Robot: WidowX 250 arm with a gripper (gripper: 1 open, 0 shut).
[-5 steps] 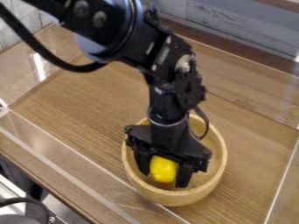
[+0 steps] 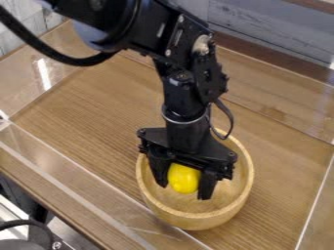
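Note:
My black gripper [image 2: 185,168] hangs over a pale wooden bowl [image 2: 196,215] in the lower middle of the camera view. It is open, with its fingers around a yellow round object [image 2: 185,182] inside the bowl. Whether the fingers touch the yellow object is hard to tell; part of it is hidden behind them.
The bowl stands on a wooden table [image 2: 78,117] near its front left edge, where a dark cable and gap show. The table surface to the left, right and behind is clear. A pale wall runs along the back.
My gripper has risen slightly over the last second, and more of the bowl's inside shows below the yellow object.

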